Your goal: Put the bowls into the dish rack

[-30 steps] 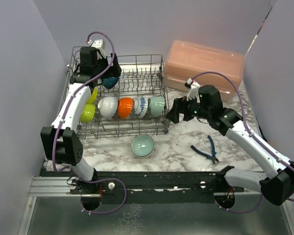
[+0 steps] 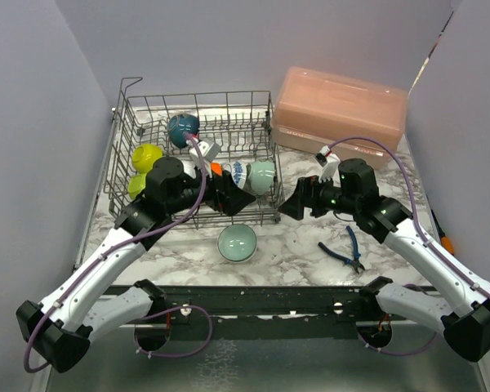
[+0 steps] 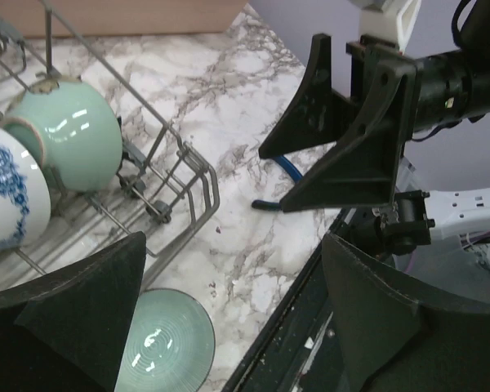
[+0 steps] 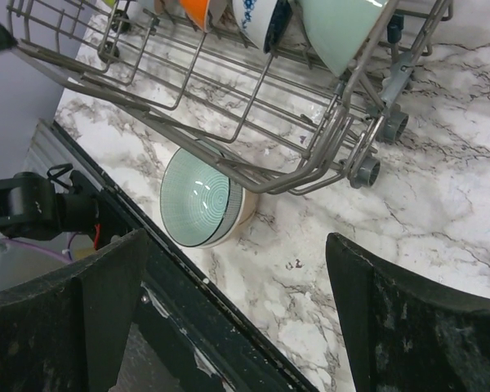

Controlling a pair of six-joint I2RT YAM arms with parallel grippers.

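Observation:
A green bowl [image 2: 237, 242] [image 3: 165, 343] [image 4: 194, 196] sits on the marble counter in front of the rack [image 2: 229, 98]. The rack holds a blue bowl [image 2: 182, 129], yellow-green bowls [image 2: 145, 157], an orange bowl [image 4: 194, 11], a blue-patterned bowl [image 3: 8, 196] and a celadon bowl [image 2: 263, 178] [image 3: 77, 135]; others are partly hidden by my left arm. My left gripper [image 2: 230, 200] hangs over the rack's front, above and behind the loose bowl, open with nothing visible between its fingers. My right gripper [image 2: 298, 204] stands open just right of the rack, empty.
A pink lidded box [image 2: 339, 110] fills the back right. Blue-handled pliers [image 2: 339, 256] lie on the counter at the front right. Bare counter lies between them and the loose bowl. Walls bound both sides.
My left gripper has come forward and right from the back left of the rack, over the front row of bowls. The right gripper has shifted only slightly.

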